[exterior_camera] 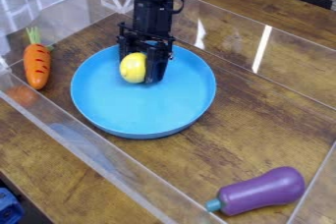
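A black gripper [143, 55] reaches down from the top centre to a yellow round object [132, 68] on the back-left part of a blue plate [143, 115]. Its fingers are around or just behind the yellow object; whether they are closed on it is hard to tell, as the dark parts merge.
An orange toy carrot [38, 66] lies left of the plate, and a purple toy eggplant [258, 191] is at the front right. Clear walls run along the wooden table's sides. The wood right of the plate is bare. A blue object [8, 208] shows at the lower left edge.
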